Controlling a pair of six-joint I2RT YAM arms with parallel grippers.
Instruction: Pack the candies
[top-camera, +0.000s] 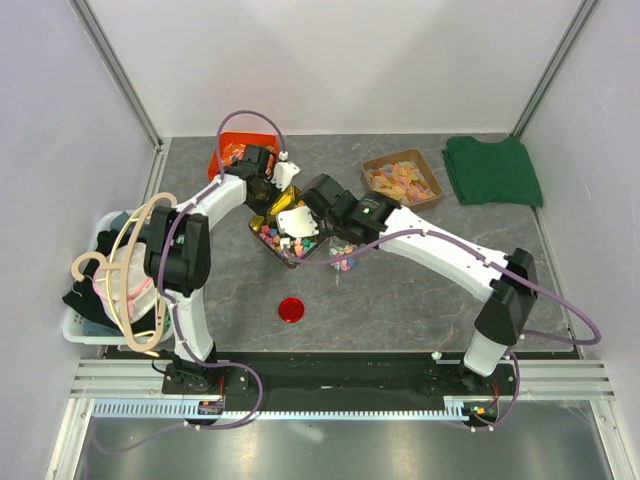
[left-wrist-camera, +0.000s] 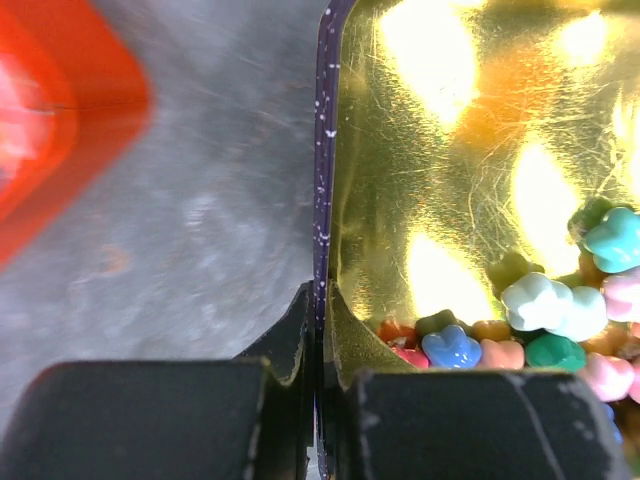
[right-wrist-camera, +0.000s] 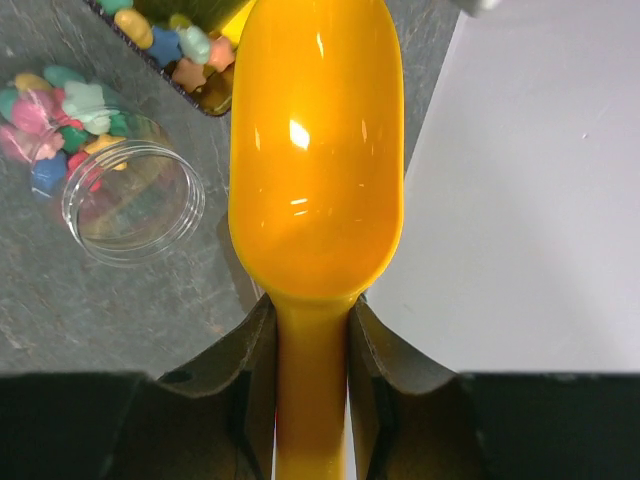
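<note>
A gold-lined box (left-wrist-camera: 440, 170) with star-shaped candies (top-camera: 292, 244) in its near end stands at the middle left of the table. My left gripper is shut on the box's dark rim. A yellow-orange scoop (right-wrist-camera: 318, 160) is held by its handle in my shut right gripper; its bowl looks empty. In the top view the right gripper (top-camera: 300, 222) hangs over the box and hides part of it. Beside the box a clear jar (right-wrist-camera: 135, 200) stands upright, with colourful candies (right-wrist-camera: 65, 115) inside.
A red-orange bin (top-camera: 230, 146) stands behind the left arm, and a brown box of wrapped candies (top-camera: 402, 180) at the back. A green cloth (top-camera: 490, 170) lies back right. In front, near a red lid (top-camera: 291, 310), the table is bare.
</note>
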